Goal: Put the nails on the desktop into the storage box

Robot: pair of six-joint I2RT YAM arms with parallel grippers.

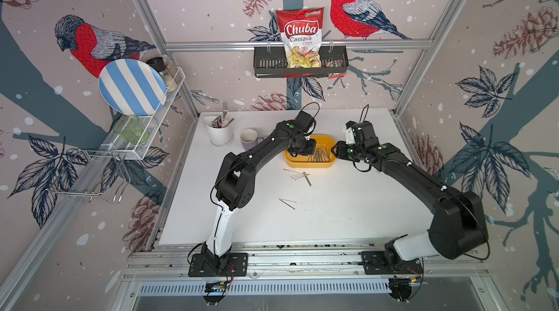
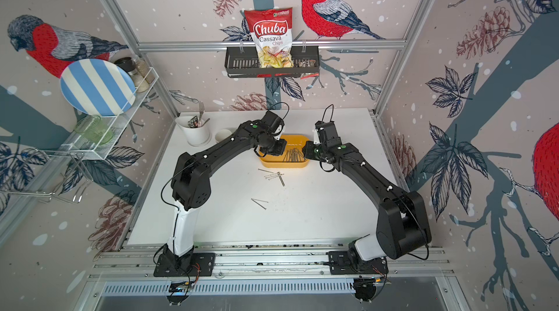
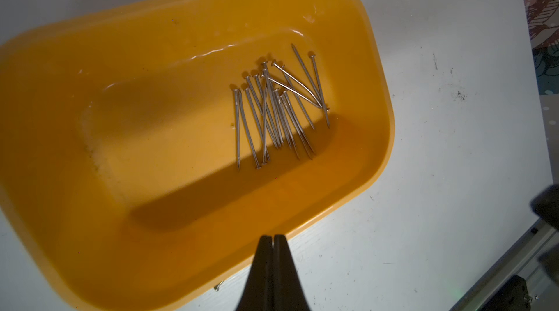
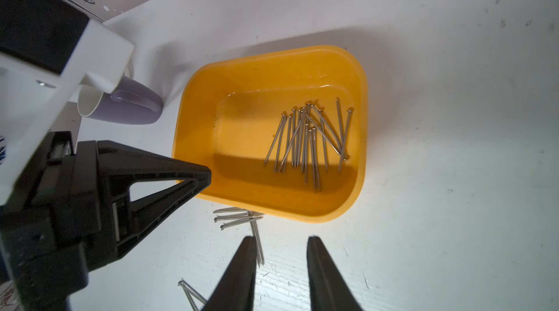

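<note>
The orange storage box (image 3: 145, 8) stands on the white desktop with several nails (image 4: 305, 136) lying loose inside. Several more nails (image 1: 300, 176) lie on the desk just in front of it, and a separate pair (image 1: 287, 203) lies nearer the front edge. My left gripper is over the box, its slim fingertips pressed together near the front rim in the left wrist view, with nothing visible between them. To the box's right, my right gripper has its fingers apart and empty, and its tips show in front of the box's near rim.
A purple-grey mug (image 4: 131, 101) stands left of the box, close to the left arm. Further left is a white pot (image 1: 219, 133) with cutlery. The desk's right and front areas are otherwise clear.
</note>
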